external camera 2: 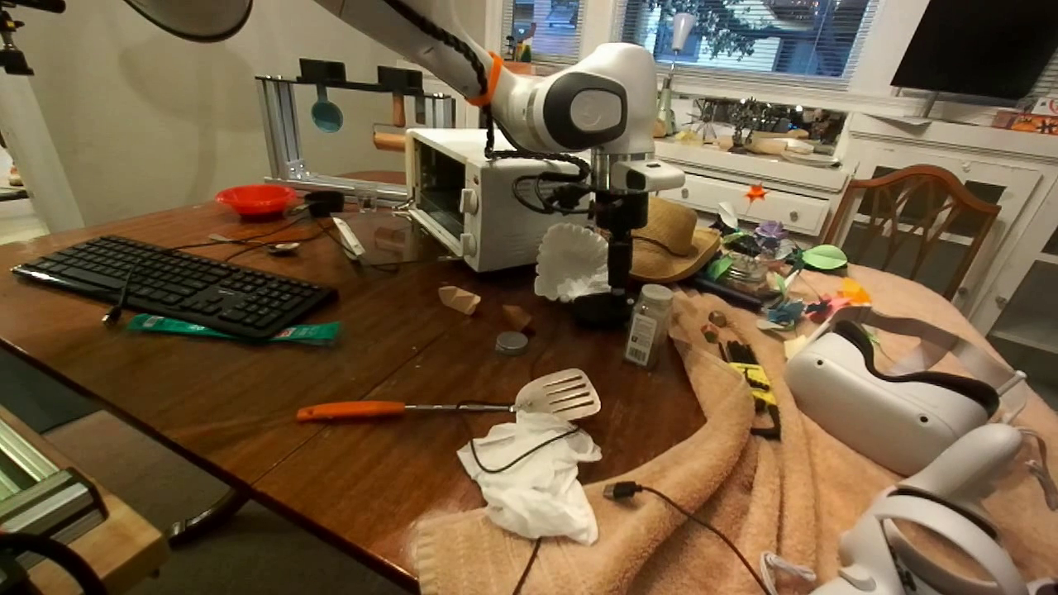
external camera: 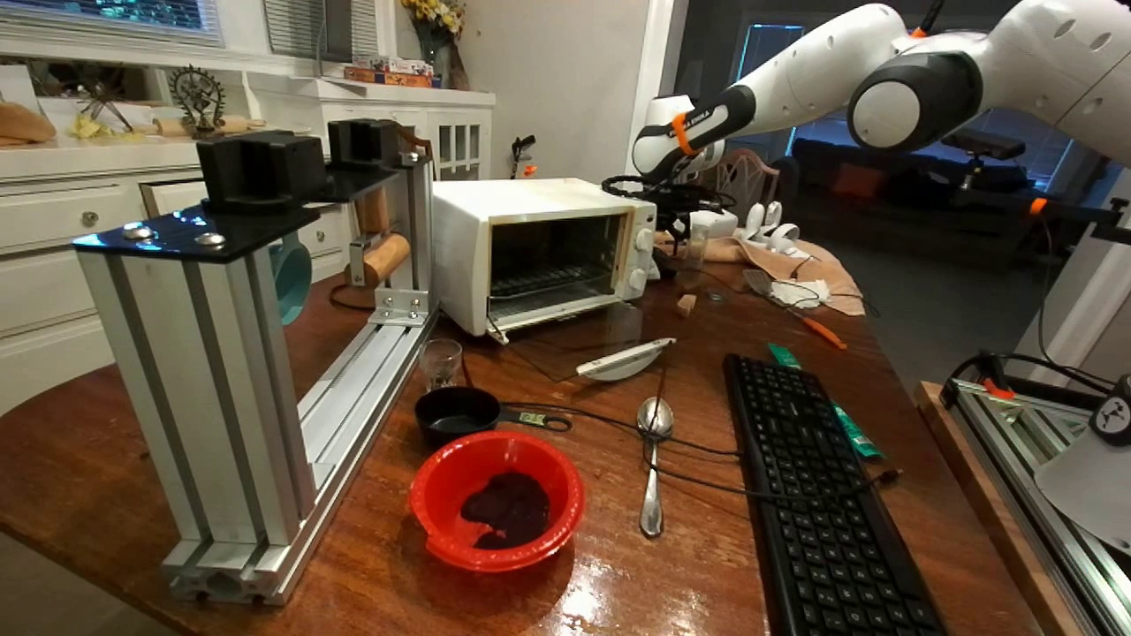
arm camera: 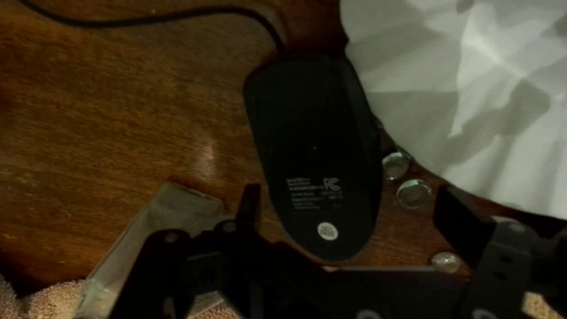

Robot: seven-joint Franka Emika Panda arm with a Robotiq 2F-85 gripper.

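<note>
Under my gripper lies a black computer mouse (arm camera: 313,133), turned so its label side faces up on the wooden table. The fingers stand open, one finger on each side of the mouse's lower end, with table showing between them and it. From the mouse's far end a black cable (arm camera: 159,18) runs off to the left. In the second exterior view the gripper (external camera 2: 602,309) is low over the table, between a white fluted dish (external camera 2: 570,259) and a glass jar (external camera 2: 650,327). The toaster oven is just left of it in the first exterior view.
Close to the left finger is the clear jar; the white dish edges the mouse's right side, with several glass beads (arm camera: 413,193) nearby. The toaster oven (external camera 2: 506,218) stands behind the arm. A towel (external camera 2: 714,446) covers the near right; table around the spatula handle (external camera 2: 352,410) is clearer.
</note>
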